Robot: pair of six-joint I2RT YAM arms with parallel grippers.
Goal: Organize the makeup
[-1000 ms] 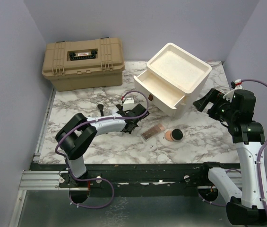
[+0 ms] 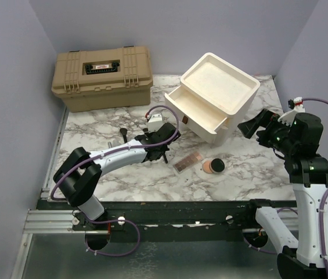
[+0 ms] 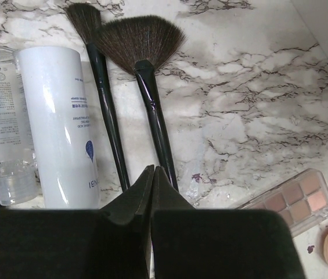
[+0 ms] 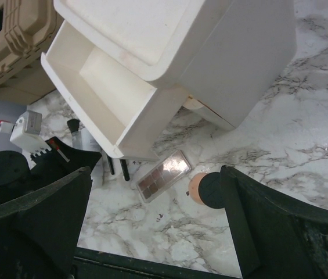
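Shut and with nothing showing between its fingers, my left gripper hangs over the handle end of a fan brush (image 3: pixel 152 99). A narrower brush (image 3: pixel 103 87) lies beside it, then a white bottle (image 3: pixel 59 128) and a clear bottle (image 3: pixel 4 116). The eyeshadow palette (image 2: pixel 188 162) and a peach jar with a black lid (image 2: pixel 213 165) lie on the front middle of the table. A white drawer box has its drawer (image 2: pixel 195 108) pulled out and empty. On the right, my right gripper (image 2: pixel 247 131) stands open above the table, away from the makeup.
A tan toolbox (image 2: pixel 103 78) fills the back left. The box's white top (image 2: pixel 220 79) is bare. Marble tabletop (image 2: pixel 256 174) at the front right is clear; in the top view the left arm partly covers the brushes and bottles.
My left arm has pulled back a little to the left, its gripper rising off the brush area. The right arm has shifted very slightly to the right. The makeup looks unmoved.
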